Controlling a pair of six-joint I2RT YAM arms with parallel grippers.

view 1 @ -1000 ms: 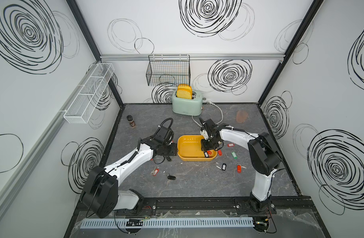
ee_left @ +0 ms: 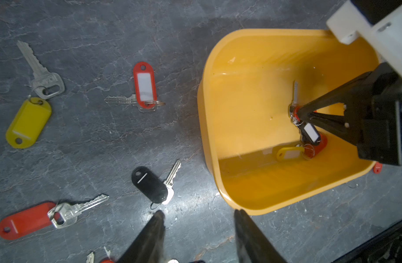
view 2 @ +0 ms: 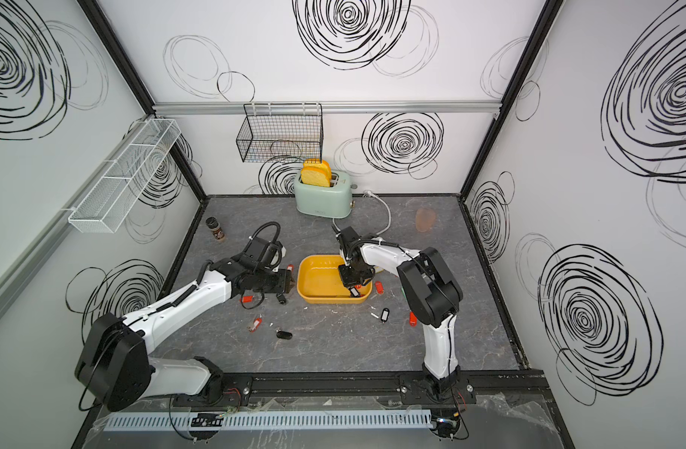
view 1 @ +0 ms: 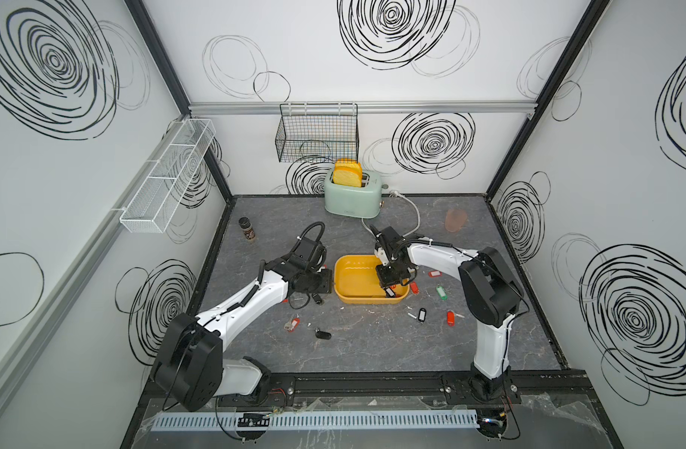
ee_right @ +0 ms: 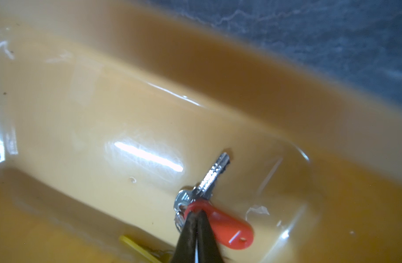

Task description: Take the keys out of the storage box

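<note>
The yellow storage box [view 1: 354, 280] sits mid-table. Inside, at its right end, lies a cluster of keys with a red tag [ee_right: 227, 230], a black tag [ee_left: 310, 133] and a yellow tag [ee_left: 284, 154]. My right gripper reaches down into the box, shut, its tips at the red tag beside a silver key [ee_right: 209, 177]; whether anything is pinched is hidden. My left gripper is open above the table just left of the box, nothing between its fingers.
Loose tagged keys lie around the box, including a red one [ee_left: 25, 221] and a yellow one [ee_left: 27, 122]. A toaster [view 1: 353, 196] stands behind, a jar [view 1: 247, 229] at the back left. Wire baskets hang on the walls.
My right gripper has shifted slightly left and down within the box over the last second. The left arm has stayed still.
</note>
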